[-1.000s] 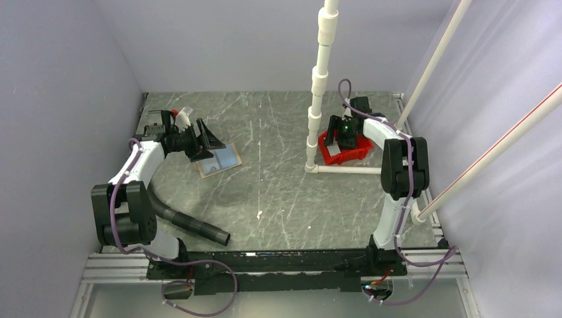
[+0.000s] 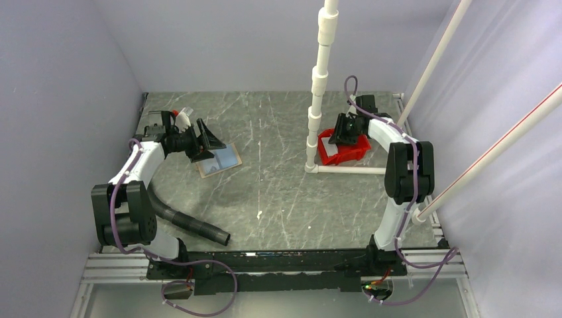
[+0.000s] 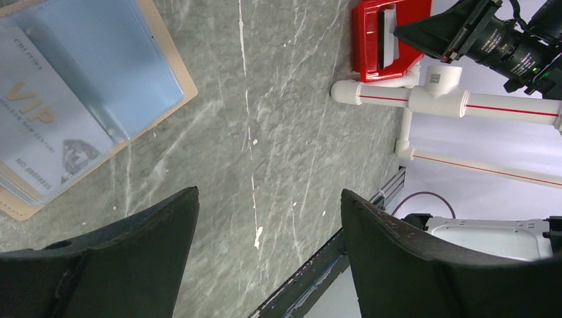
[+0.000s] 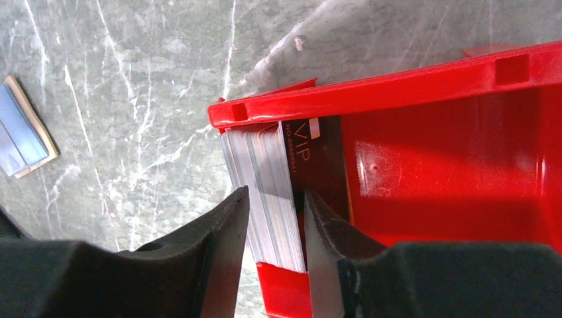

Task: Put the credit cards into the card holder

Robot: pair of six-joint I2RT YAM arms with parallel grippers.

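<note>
A red box (image 2: 351,155) stands at the right. In it a stack of cards (image 4: 262,185), seen edge-on, leans beside a black VIP card (image 4: 318,159). My right gripper is over the stack, fingertips part open at its face and at the black card; whether they grasp anything is unclear. The card holder (image 3: 99,59), blue pockets on a tan backing, lies at the left with a pale VIP card (image 3: 46,126) in it. My left gripper stands open above the holder's edge, nothing between its fingers.
A white pipe frame (image 2: 315,119) rises left of the box and runs along its front. A black ribbed hose (image 2: 199,225) lies at the front left. The middle of the table is clear.
My right gripper and arm have shifted slightly over the red box, and the fingers look closer together than a second ago. The left arm is unchanged.
</note>
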